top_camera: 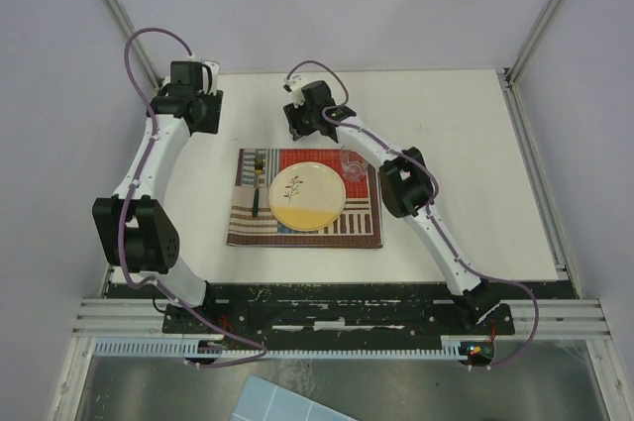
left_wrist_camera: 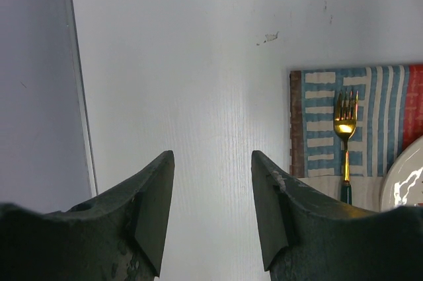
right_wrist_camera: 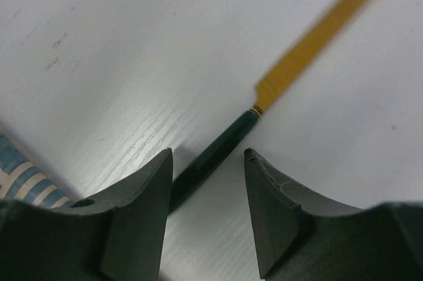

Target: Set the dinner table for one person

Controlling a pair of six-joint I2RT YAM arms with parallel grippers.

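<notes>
A striped placemat [top_camera: 238, 228] lies mid-table. On it are a round cream plate [top_camera: 307, 193], a gold fork with a dark handle [left_wrist_camera: 346, 132] left of the plate, and a clear glass [top_camera: 354, 165] at the upper right, partly behind my right arm. Beyond the mat's far edge a knife [right_wrist_camera: 228, 139] with a gold blade and dark green handle is dropping from my right gripper. Directly over its handle, my right gripper stands open, the handle's end passing behind one finger. Off to the far left, my left gripper is open above bare table.
The table's right side [top_camera: 475, 183] is bare. A grey wall [top_camera: 59, 124] borders the left side, close to my left arm. My right forearm crosses the placemat's right corner, near the glass.
</notes>
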